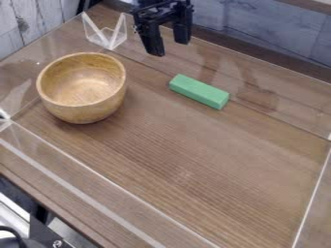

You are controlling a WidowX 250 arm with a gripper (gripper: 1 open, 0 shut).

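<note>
My gripper (168, 41), dark and open, is raised at the top centre of the camera view, above and behind a green block (199, 92) with nothing between its fingers. The green block lies flat and alone on the wooden table (207, 174), right of centre. A round wooden bowl (81, 89) stands to the left of the block, apparently empty.
A clear plastic stand (104, 31) stands at the upper left, behind the bowl. The front and right of the table are clear. A wall or panel edge runs along the back right.
</note>
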